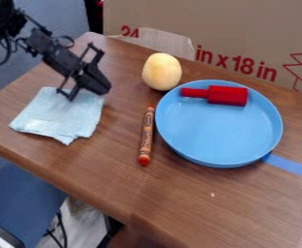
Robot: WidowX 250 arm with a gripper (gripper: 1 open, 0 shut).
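My black gripper (82,79) hangs at the left, just over the back right part of a folded light blue cloth (50,120); its motion-blurred fingers make it hard to tell whether it is open or shut. A yellow potato-like object (162,72) sits at the back middle. An orange marker (147,136) lies lengthwise to the left of a blue plate (219,136), and a red object with a handle (225,94) rests on the plate's back part.
A cardboard box (244,34) stands behind the wooden table (193,208). A strip of blue tape (293,167) lies to the right of the plate. The front of the table is clear.
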